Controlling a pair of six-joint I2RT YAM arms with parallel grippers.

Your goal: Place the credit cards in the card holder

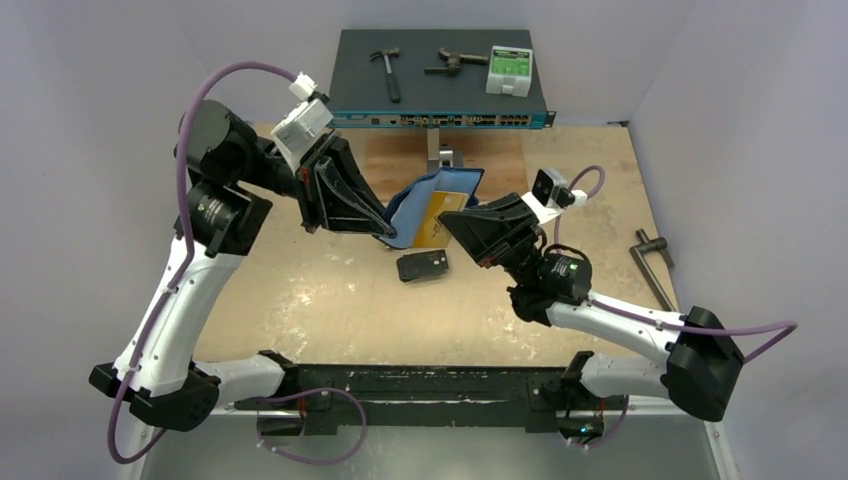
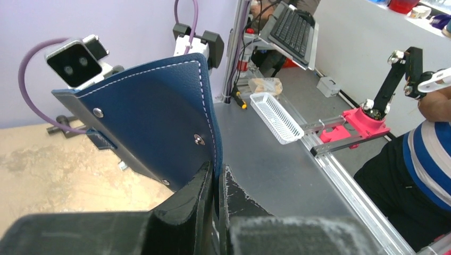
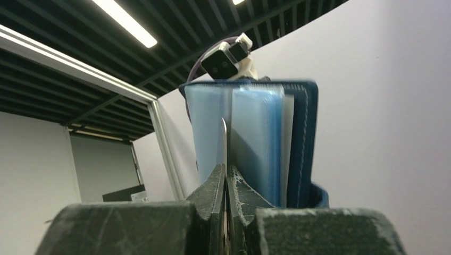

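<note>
A blue card holder hangs open above the table, its lower left edge pinched by my left gripper, which is shut. Its dark blue outer cover rises from those fingers in the left wrist view. My right gripper is shut on a yellow card, seen edge-on as a thin upright sliver in the right wrist view. The card overlaps the clear sleeves; whether its edge is inside one I cannot tell. A small pile of black cards lies on the table below.
A dark rack unit at the back carries two hammers and a white-green box. A dark, angled metal object lies at the right edge. The table's front half is mostly bare.
</note>
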